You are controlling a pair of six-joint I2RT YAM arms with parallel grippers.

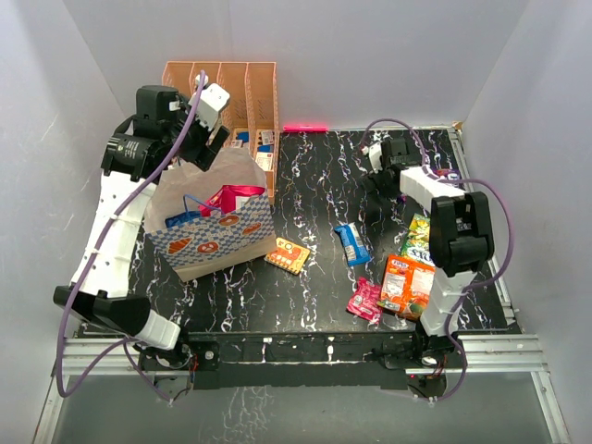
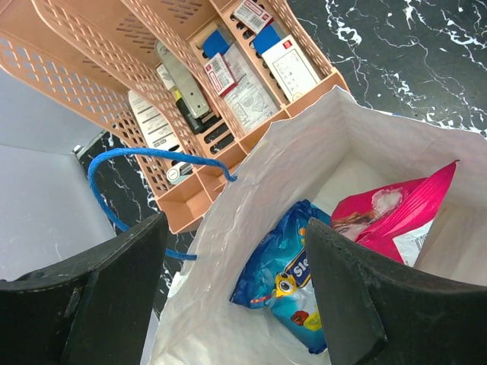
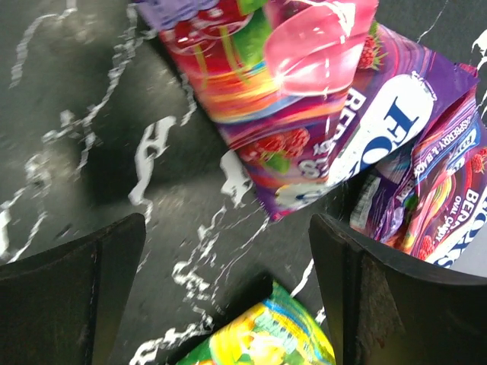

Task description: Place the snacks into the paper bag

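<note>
The white-lined paper bag stands upright at left with its mouth open. A blue packet and a red packet lie inside. Above the bag's back rim, my left gripper has its fingers apart, no snack between them. My right gripper is open, low over the table at the back right, near a purple packet; a second purple packet lies beside it. Table snacks include an orange-white box, blue bar, pink packet, orange packet and green-yellow packet.
An orange divided organizer with small boxes stands behind the bag. A pink strip lies along the back edge. The bag's blue handle loops outside its rim. The table's middle is mostly clear.
</note>
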